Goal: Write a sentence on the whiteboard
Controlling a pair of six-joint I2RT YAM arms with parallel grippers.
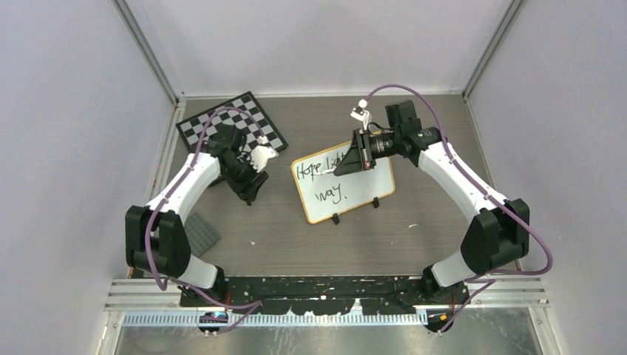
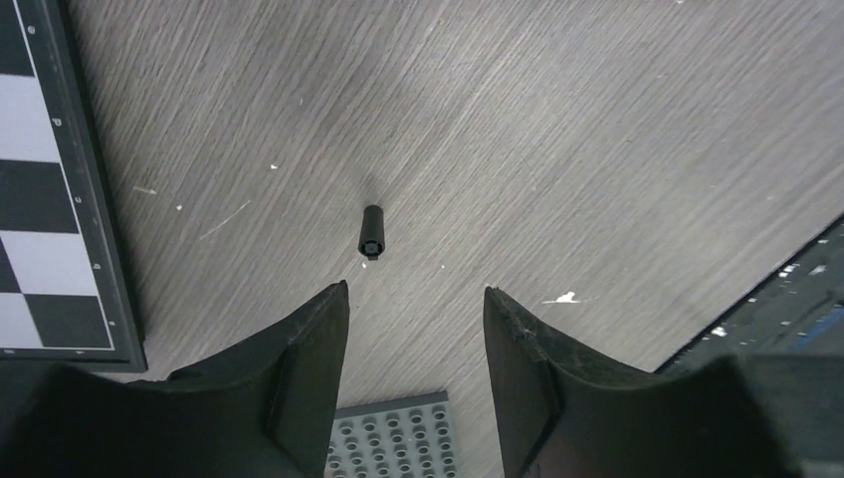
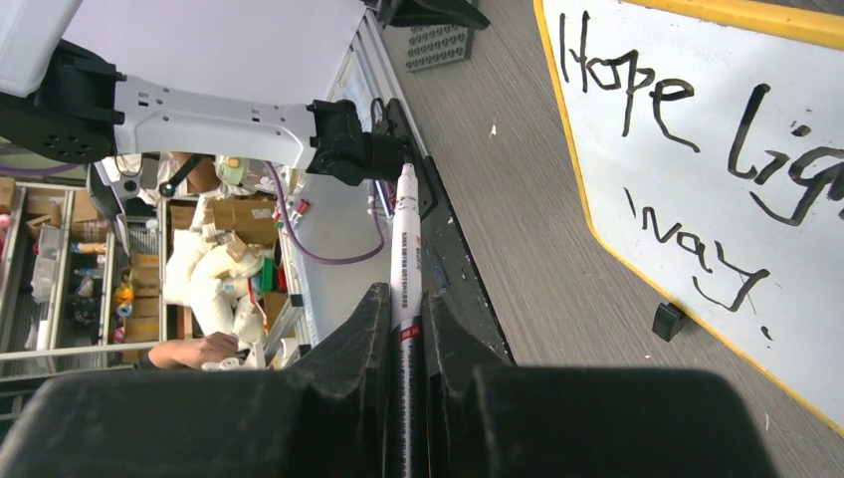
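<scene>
The whiteboard (image 1: 370,188) with an orange border lies at the table's middle, bearing the handwritten black words "Hope Light" above "way.", partly covered by the right arm in the top view. My right gripper is shut on a slim white marker (image 3: 406,244), whose white tip points away from the fingers. From above, that marker (image 1: 323,172) shows over the upper line of writing. To the left, a small black cap (image 2: 371,232) rests on the bare table. My left gripper is open and empty above the table, the cap just beyond its fingertips in the wrist view.
A black-and-white checkered board (image 1: 255,122) lies at the back left, partly under the left arm. A grey studded plate (image 1: 200,234) sits at the front left. Black clips (image 1: 336,219) hold the whiteboard's lower edge. The table's front middle is clear.
</scene>
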